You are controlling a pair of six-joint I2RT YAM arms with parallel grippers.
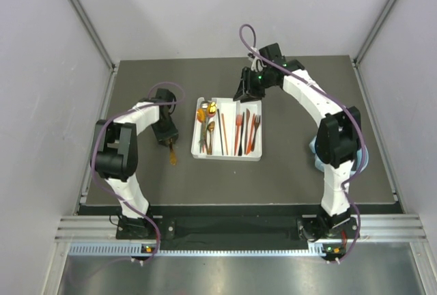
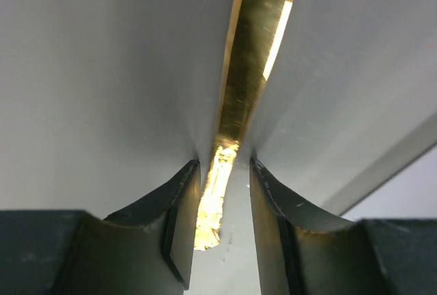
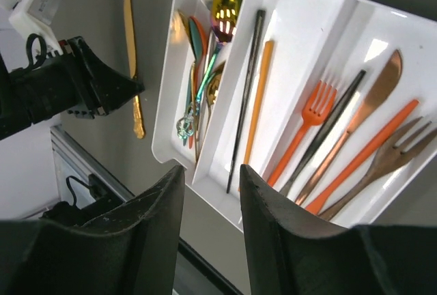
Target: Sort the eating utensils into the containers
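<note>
A gold knife lies on the grey table left of the white tray. My left gripper is open, low around it; in the left wrist view the knife runs between the fingers. The tray's compartments hold spoons, thin sticks, forks and knives of several colours. My right gripper hangs above the tray's back right; in the right wrist view its fingers are apart, with nothing seen between them but the tray below.
A light blue object lies at the table's right, partly hidden by the right arm. The table's back and the front middle are clear. Walls border both sides.
</note>
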